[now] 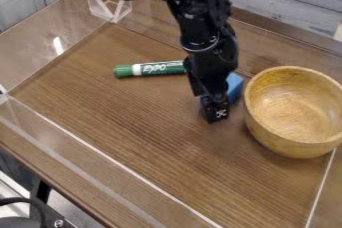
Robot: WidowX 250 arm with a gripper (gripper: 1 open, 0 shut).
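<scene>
My black gripper point(211, 99) reaches down from the top centre onto a blue block point(230, 89) just left of a tan wooden bowl point(297, 132). It is open, with its fingers low at the block's left side; the block is partly hidden behind it. A green marker point(139, 69) lies on the wooden table point(120, 152), left of the gripper.
The bowl takes up the right side, close to the block. The front and left of the table are otherwise bare. A clear plastic edge runs along the left, and a pale wall stands at the back.
</scene>
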